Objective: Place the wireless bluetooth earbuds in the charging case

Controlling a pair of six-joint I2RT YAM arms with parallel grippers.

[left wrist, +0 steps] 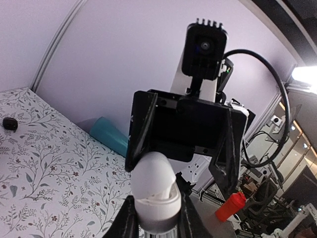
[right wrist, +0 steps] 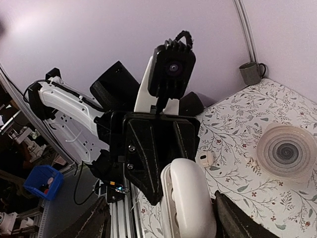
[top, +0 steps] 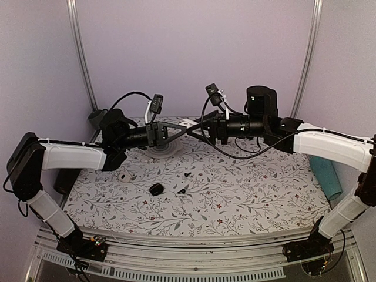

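Note:
A white charging case (top: 188,122) is held in the air between the two grippers. My left gripper (top: 180,130) is shut on it from the left. My right gripper (top: 197,129) reaches round it from the right, part open; in the left wrist view its fingers flank the case's far end. The right wrist view shows the white case (right wrist: 193,198) between both grippers, its inside partly visible. Small dark pieces (top: 187,174) (top: 181,191) lie on the table, too small to identify surely.
A black object (top: 156,189) and a small pale item (top: 124,176) lie on the patterned table. A round dish (right wrist: 287,153) and a grey mug (right wrist: 251,74) stand at the back left. A teal roll (top: 325,176) lies along the right edge.

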